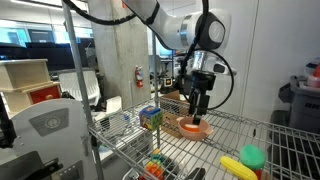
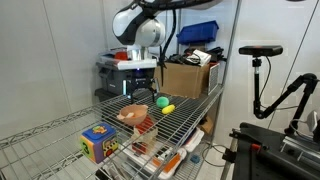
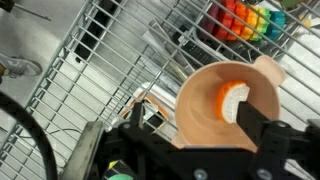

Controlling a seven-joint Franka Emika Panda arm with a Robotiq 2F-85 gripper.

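A peach-coloured bowl [image 1: 187,132] stands on the wire rack, and in the wrist view it [image 3: 205,95] fills the middle right. Inside it lies an orange and white piece [image 3: 234,100]. My gripper [image 1: 194,115] points down just above the bowl, its fingers apart with nothing held. In the wrist view, one of the dark fingers [image 3: 130,145] appears left of the bowl and the other overlaps the bowl's right side. Whether either finger touches the bowl cannot be told.
On the rack [image 2: 50,142] stand a colourful box [image 2: 98,141], a green round object [image 1: 252,157] and a yellow object [image 1: 238,168]. Colourful pieces [image 3: 250,20] lie near the bowl. A brown box [image 1: 177,108] stands behind it.
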